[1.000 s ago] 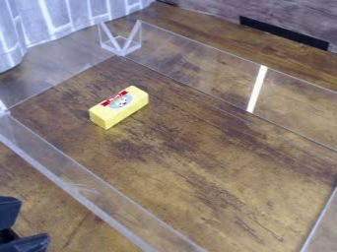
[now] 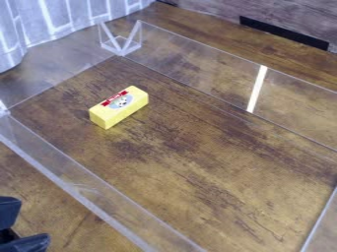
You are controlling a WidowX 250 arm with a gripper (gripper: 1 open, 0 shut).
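Observation:
A yellow box [image 2: 118, 113] with a red and white printed label lies on the wooden surface inside a clear-walled enclosure [image 2: 79, 182], left of the middle of the view. At the lower left edge, part of my dark gripper [image 2: 14, 236] shows outside the enclosure wall, apart from the box. Only a piece of it is in view, so whether it is open or shut is unclear.
Clear walls surround the wooden floor, which is bare except for the box. A white curtain [image 2: 33, 30] hangs at the back left, and a dark strip [image 2: 283, 32] sits at the back right.

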